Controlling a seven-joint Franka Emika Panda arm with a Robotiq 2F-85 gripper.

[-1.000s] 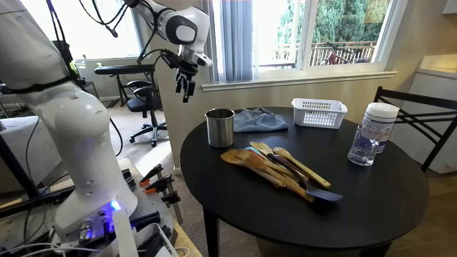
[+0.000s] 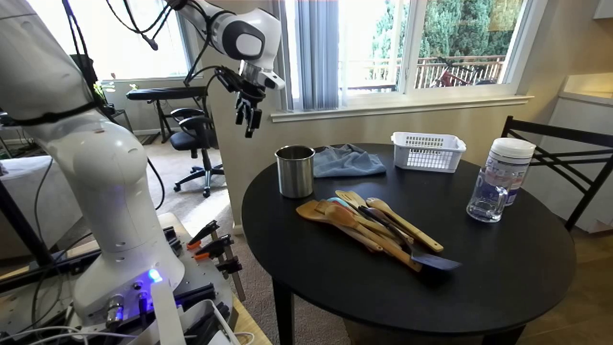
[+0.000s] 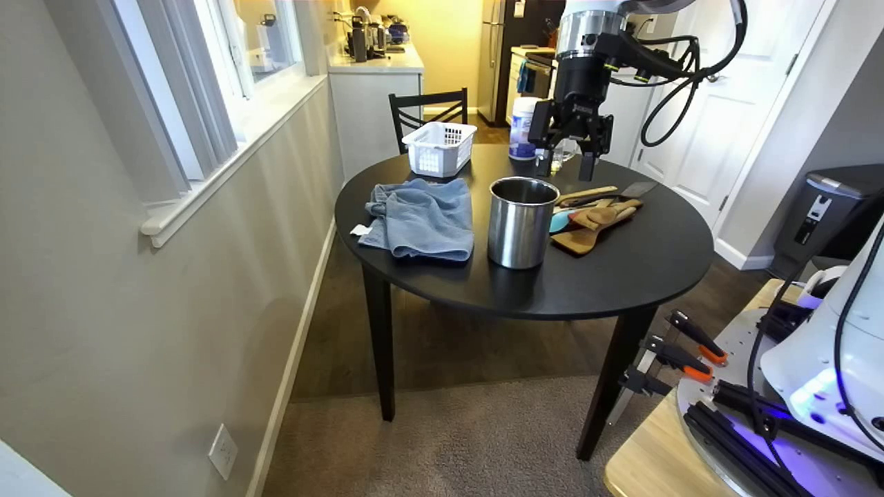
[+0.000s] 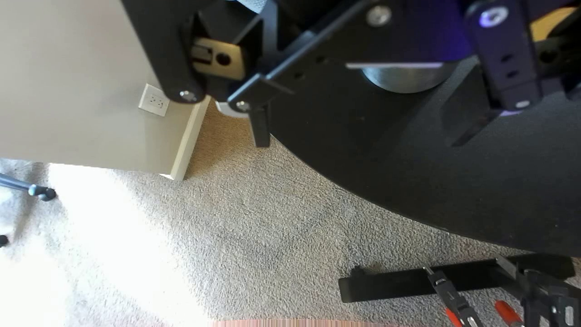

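My gripper (image 3: 565, 172) is open, its two fingers apart with empty space between them. It hangs above table height, left of the tabletop in exterior view 1 and clear of everything on it. On the black round table (image 2: 505, 276) stands an upright steel canister (image 2: 296, 172). A pile of wooden and dark utensils (image 2: 368, 227) lies in front of it, with a dark spatula (image 2: 435, 260) reaching out to the right. Behind the canister is a crumpled blue cloth (image 2: 347, 162). In the wrist view only the canister's lower part (image 4: 406, 79) shows; my gripper hides the rest.
A white basket (image 2: 429, 152) sits at the table's window side. A clear glass mug (image 2: 486, 198) and a white-lidded tub (image 2: 511, 158) stand at the far right. The table's front part is bare. A wall and window run along one side; a chair (image 2: 566, 155) stands behind.
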